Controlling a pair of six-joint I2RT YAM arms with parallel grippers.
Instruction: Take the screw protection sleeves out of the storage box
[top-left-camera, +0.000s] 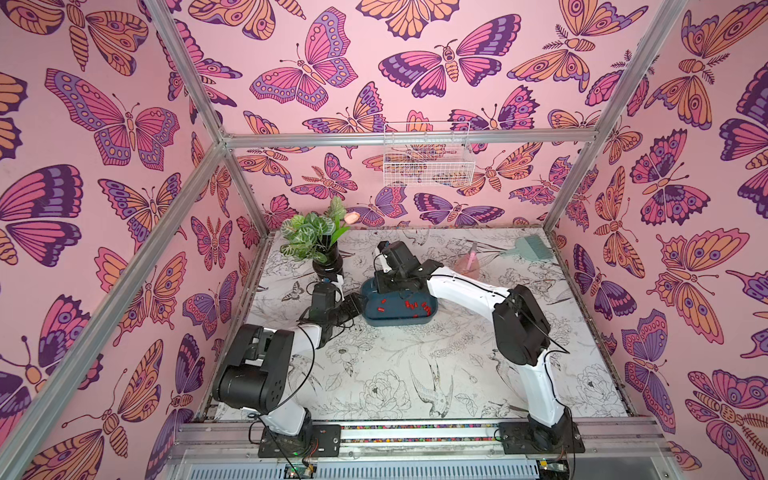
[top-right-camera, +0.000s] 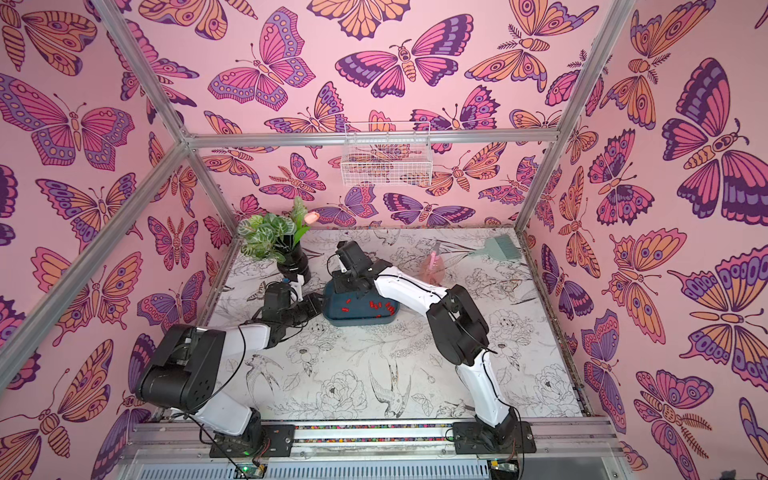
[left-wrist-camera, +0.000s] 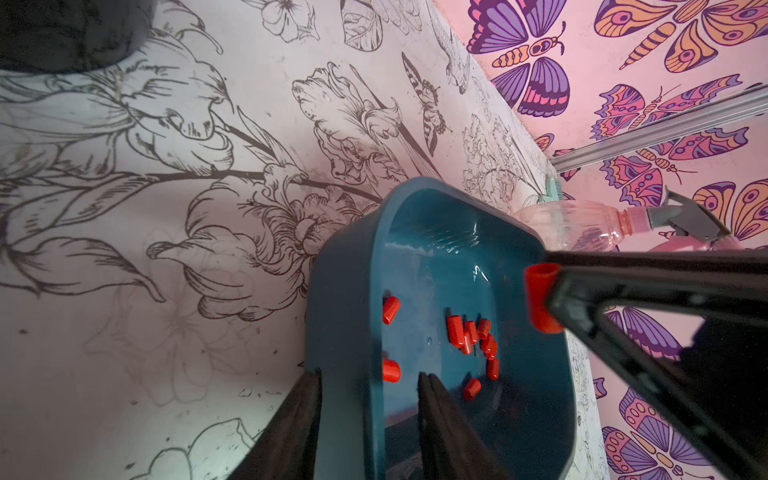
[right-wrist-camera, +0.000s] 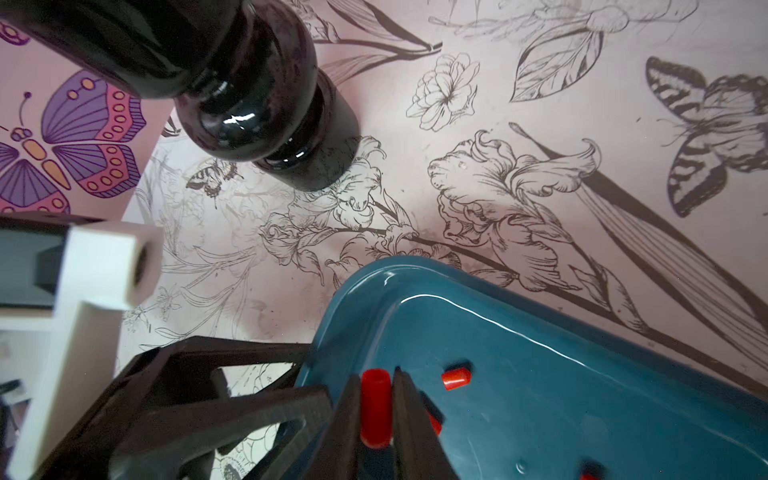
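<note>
The storage box (left-wrist-camera: 448, 216) is a dark blue open tray on the table, with several red sleeves (left-wrist-camera: 456, 329) loose on its floor. My right gripper is shut on one red sleeve (right-wrist-camera: 375, 400), upright between its fingertips. In the left wrist view this held sleeve (left-wrist-camera: 543, 297) hangs above the box's far side. My left gripper stands open at the box's left end, one finger outside the wall and the other inside, with nothing else between them. In the top left view the right arm hides part of the box's back.
A black vase with a plant (top-left-camera: 326, 260) stands close behind the box on the left. To the right back are a pink clear bottle (top-left-camera: 468, 262) and a green brush head (top-left-camera: 529, 248). The table's front half is bare.
</note>
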